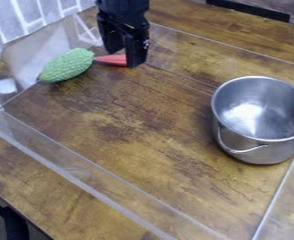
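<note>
The black robot gripper (122,49) hangs at the top centre of the camera view, low over a red object (110,60) that looks like a chilli or carrot. Its fingers partly hide the red object; whether they are open, shut or touching it I cannot tell. Just left of them a green corn-like toy (66,66) lies on the wooden table.
A steel pot (258,117) stands at the right. The middle and front of the wooden table (131,131) are clear. Clear plastic edging runs along the left, front and right, with pale cloth at the back left.
</note>
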